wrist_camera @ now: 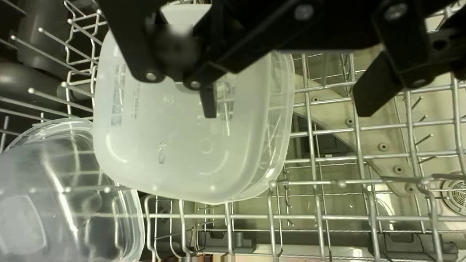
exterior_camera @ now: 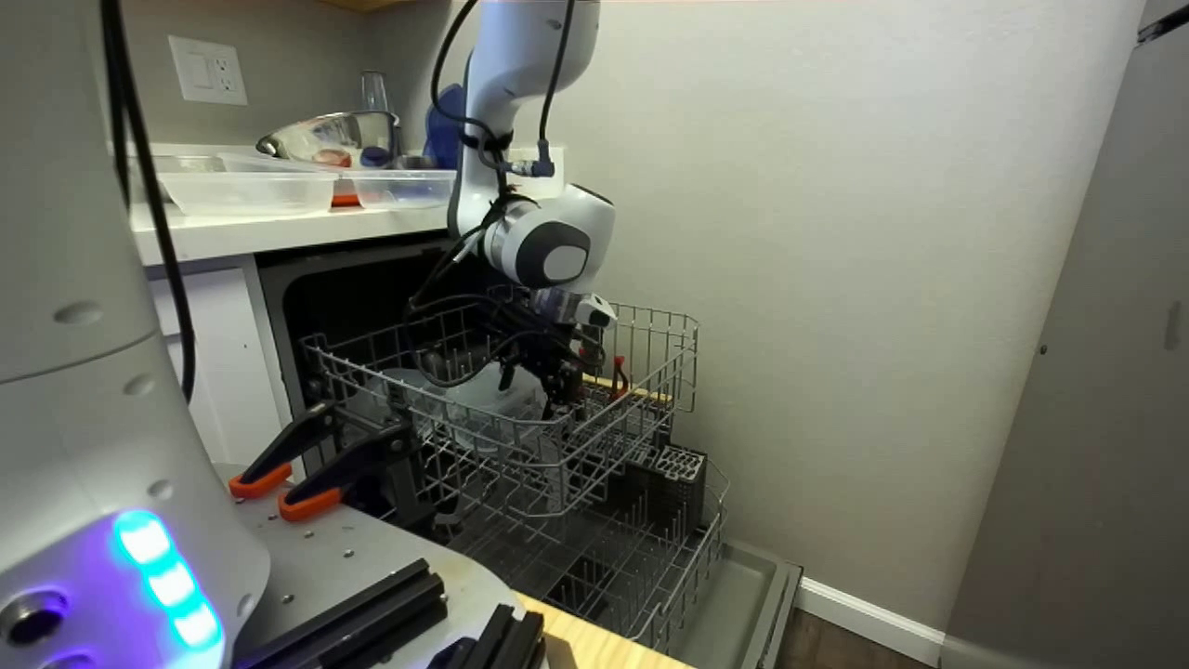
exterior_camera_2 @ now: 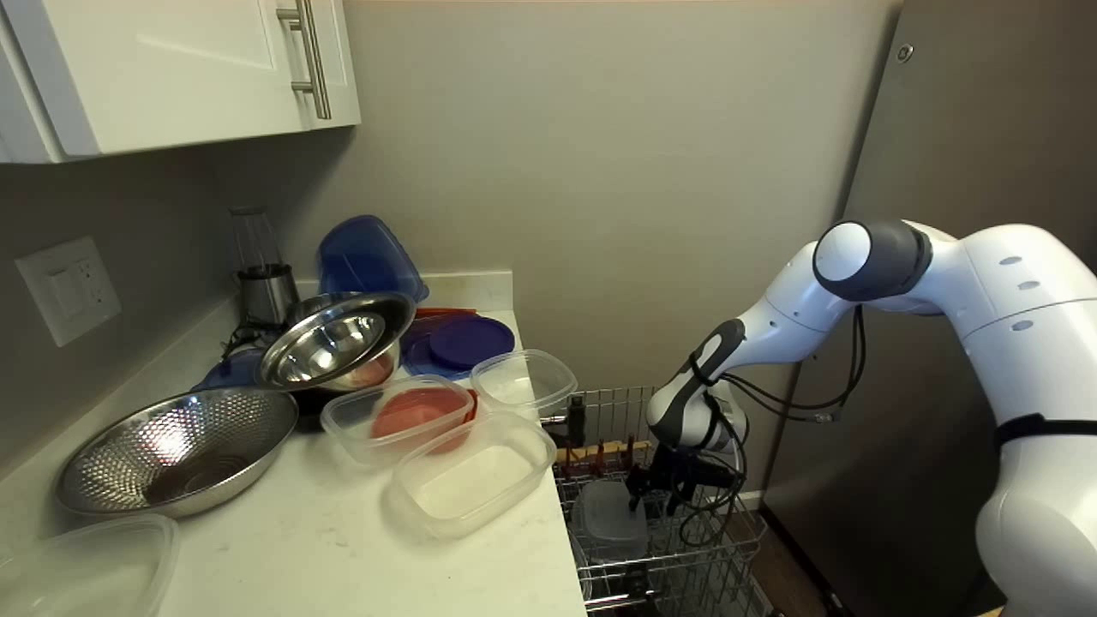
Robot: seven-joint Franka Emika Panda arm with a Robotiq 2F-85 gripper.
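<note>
A translucent plastic container [wrist_camera: 174,131] lies with its base facing up in the dishwasher's upper rack [exterior_camera: 557,474]. In the wrist view my gripper is open. One of its fingers [wrist_camera: 208,102] overlaps the container's base, while the other stands past the container's right side, above bare wires. Whether either finger touches the plastic cannot be told. From the side, the gripper [exterior_camera: 529,396] is down inside the rack at the container [exterior_camera: 487,390]. A second clear container [wrist_camera: 70,196] sits in the rack at the lower left of the wrist view.
The rack's wire rim and upright tines surround my gripper. Red-handled utensils [exterior_camera: 620,373] lie behind it. On the counter [exterior_camera_2: 350,545] stand several clear containers, metal bowls and a colander [exterior_camera_2: 185,452]. Bare rack wires [wrist_camera: 358,157] lie right of the container.
</note>
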